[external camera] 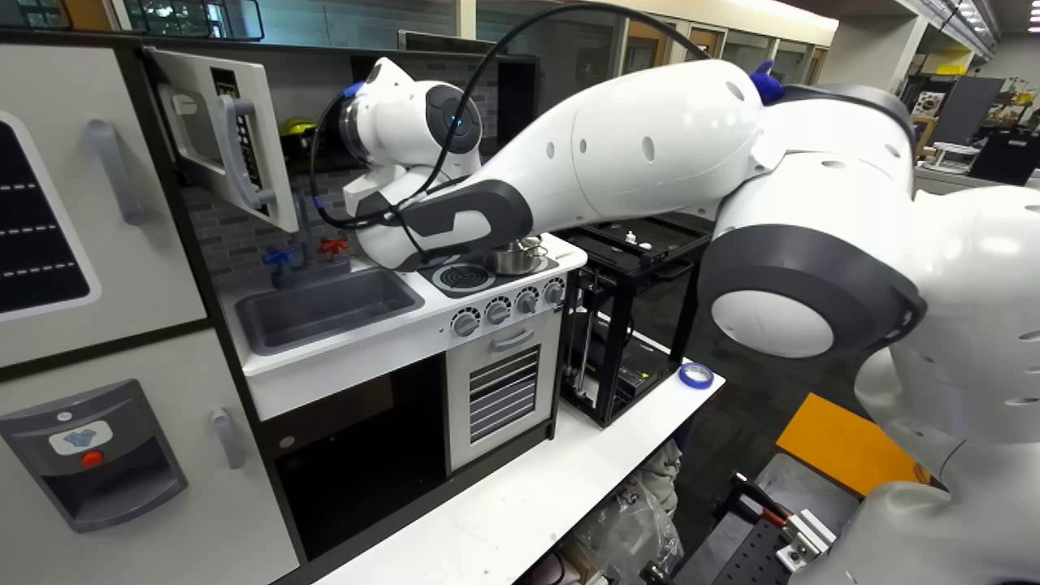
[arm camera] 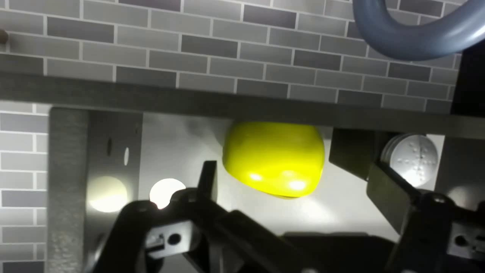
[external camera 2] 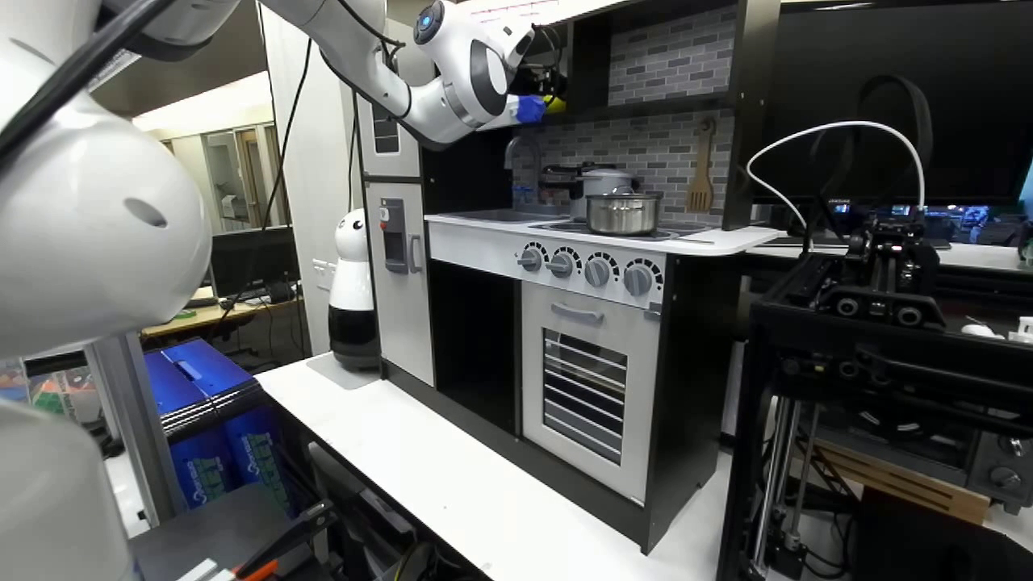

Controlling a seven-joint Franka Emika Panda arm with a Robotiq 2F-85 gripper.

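Note:
A yellow rounded object [arm camera: 275,157] rests in the grey cabinet compartment in the wrist view. My gripper is open, with its two fingers [arm camera: 208,179] spread wide and the yellow object in view beyond the gap, not held. Behind the right finger, a round silver lid with small holes [arm camera: 416,157] shows. In exterior view 1 part of the yellow object [external camera: 297,125] appears near the open cabinet door [external camera: 229,136], while the arm hides the gripper. Yellow also shows beneath the hand in exterior view 2.
A grey curved faucet [arm camera: 409,41] and the compartment's edge [arm camera: 250,104] lie close to the hand. Below the arm are the sink [external camera: 327,307] and stove. A metal pot [external camera 2: 622,213] stands on the burners. The white ledge in front [external camera: 468,526] is mostly clear.

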